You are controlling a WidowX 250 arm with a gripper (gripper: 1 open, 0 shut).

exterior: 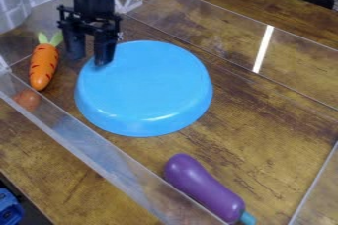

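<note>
My dark gripper (89, 46) hangs at the upper left, at the left rear edge of a large blue round object (142, 88) lying on the wooden surface. Whether its fingers are open or shut is hard to tell. An orange toy carrot (43, 68) with a green top lies just left of the gripper and the blue object. A purple toy eggplant (201, 185) lies at the lower right.
Clear panels border the wooden surface (264, 120) at left, front and right. A blue item (7, 209) shows at the lower left corner. The surface right of the blue object is clear.
</note>
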